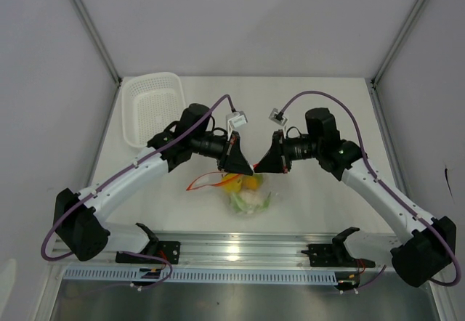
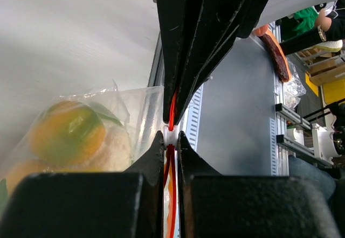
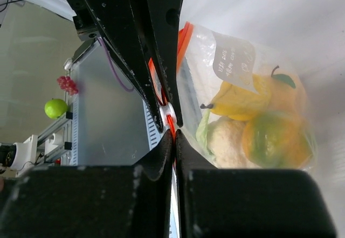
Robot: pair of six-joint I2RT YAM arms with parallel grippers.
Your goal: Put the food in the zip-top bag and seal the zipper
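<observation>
The clear zip bag (image 1: 247, 200) holds toy food: a yellow pepper (image 3: 236, 100), a green-orange fruit (image 3: 272, 144), a pale round item (image 3: 225, 141) and greens. Its red zipper strip (image 1: 207, 179) runs up between the grippers, which meet nearly tip to tip above the bag. My left gripper is shut on the red zipper with its white slider. My right gripper is shut at the same zipper, opposite the left fingertips; the red strip runs to its tips, though whether it is pinched is hard to see.
A white perforated basket (image 1: 152, 110) sits at the back left of the table. The table (image 1: 312, 96) is otherwise clear at the back and right. Metal rails (image 1: 232, 241) line the front edge.
</observation>
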